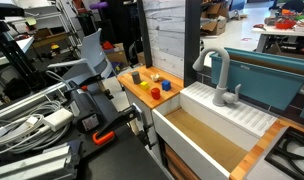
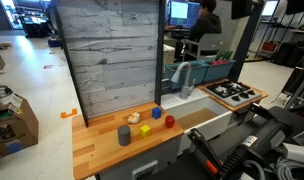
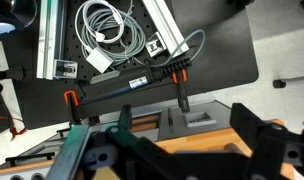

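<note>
My gripper stands open in the wrist view, its two dark fingers wide apart at the lower edge with nothing between them. Below it are the black base surface, a wooden counter edge and grey metal parts. On the wooden counter in exterior view 2 stand a grey cylinder [image 2: 124, 135], a yellow block [image 2: 145, 129], a blue block [image 2: 156, 113] and a red cup [image 2: 170, 121]. A small yellow-and-white item [image 2: 135, 117] lies behind them. None of these counter objects shows clearly in the wrist view.
A white sink [image 1: 184, 151] with a tall faucet [image 1: 223, 75] lies right of the objects. Beyond it is a stove [image 1: 292, 150]. A blue-green rack [image 1: 257, 78] runs behind the sink. A white cable coil [image 3: 112, 30] lies on the black base. Grey plank walls [image 2: 110, 60] back the counter.
</note>
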